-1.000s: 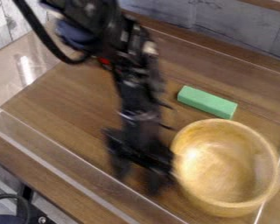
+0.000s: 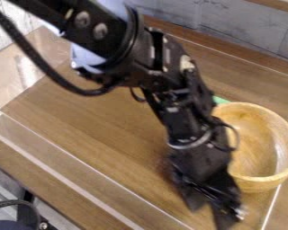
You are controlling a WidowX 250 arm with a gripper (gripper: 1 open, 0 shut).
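Observation:
My gripper [image 2: 209, 205] is low at the front of the wooden counter, just left of and in front of a yellow-tan bowl [image 2: 265, 144]; its fingers are dark and blurred, and I cannot tell whether they are open or shut. The arm crosses the view from the top left. A green block [image 2: 219, 101] peeks out behind the bowl, mostly hidden.
The wooden counter [image 2: 75, 135] is clear on the left. A tiled wall [image 2: 230, 31] runs along the back. A dark cable or fitting sits at the bottom-left edge.
The gripper and arm have moved right and toward the front. The bowl has shifted right and back, now covering the right part of the green block.

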